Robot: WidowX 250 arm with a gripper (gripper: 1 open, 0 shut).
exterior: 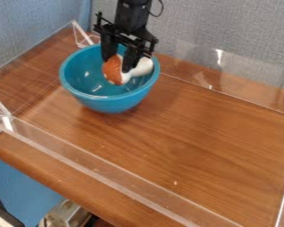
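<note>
My black gripper (123,53) reaches down from the top into a blue bowl (106,97) on the wooden table at the back left. Its fingers are around or just over an object with an orange part (113,73) and a white rounded part (138,70) inside the bowl. Whether the fingers grip it is unclear, as they partly overlap it.
The wooden table (192,151) is clear to the right and front. Clear plastic edging runs along its back and left side, with a grey wall behind. Below the left edge is a blue surface with some hardware.
</note>
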